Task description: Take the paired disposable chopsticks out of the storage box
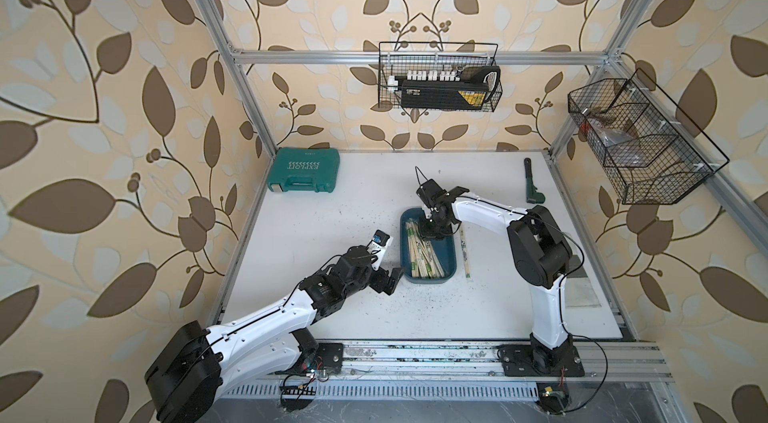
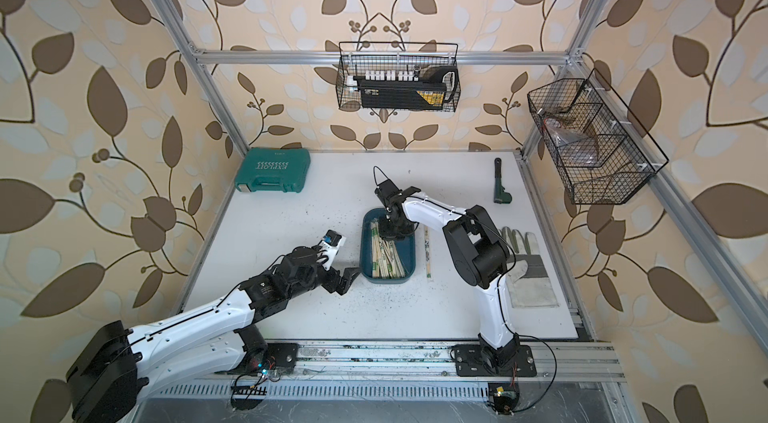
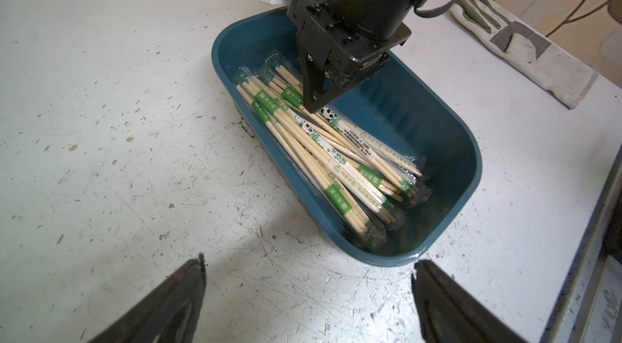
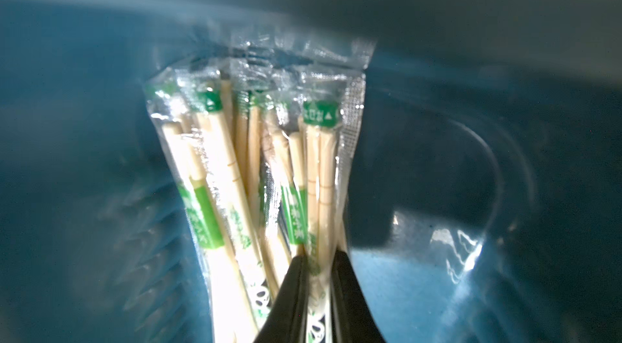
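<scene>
The dark teal storage box [image 3: 447,200] holds several wrapped pairs of disposable chopsticks [image 3: 330,181]. My right gripper is down inside the box, its two dark fingers on either side of a pair [image 4: 318,168] at the edge of the bundle; the narrow gap makes its grip hard to judge, but no lift shows. My left gripper stands open over the table just left of the box, nothing between its fingers. One wrapped pair [image 2: 428,256] lies on the table right of the box.
A green case [image 1: 304,168] is at the back left, a dark green tool [image 1: 534,192] at the back right, gloves [image 2: 529,279] at the right. Wire baskets [image 1: 438,95] hang on the frame. The table's left middle and back middle are clear.
</scene>
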